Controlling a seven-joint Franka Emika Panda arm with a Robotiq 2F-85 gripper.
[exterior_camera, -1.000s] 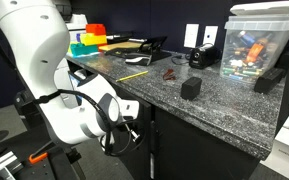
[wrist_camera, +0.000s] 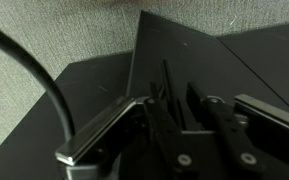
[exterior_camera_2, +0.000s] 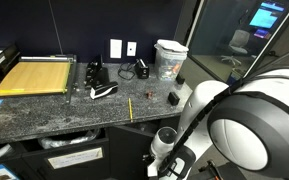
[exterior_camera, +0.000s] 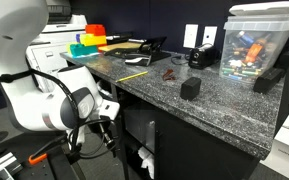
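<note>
In the wrist view my gripper is dark and hard to make out, with its fingertips apart and a narrow gap between them. Nothing clear shows in that gap. A dark flat panel point(wrist_camera: 199, 60) with a sharp corner fills the view just beyond the fingers; whether they touch it cannot be told. From outside, the white arm point(exterior_camera: 59, 105) reaches down below the countertop point(exterior_camera: 209, 110), close to a dark upright panel point(exterior_camera: 121, 145) of the cabinet. The fingertips are lost in shadow there.
Beside the upright panel, a dark recess shows a small white object point(exterior_camera: 146, 158). On the counter stand a clear bin point(exterior_camera: 252, 50), a small black block point(exterior_camera: 190, 88) and a pencil sharpener point(exterior_camera: 202, 56). A black cable point(wrist_camera: 39, 75) hangs along the wrist. Grey carpet point(wrist_camera: 84, 25) lies below.
Over the last second the arm has drawn back to the left under the counter edge. More of the dark recess and the white object now show.
</note>
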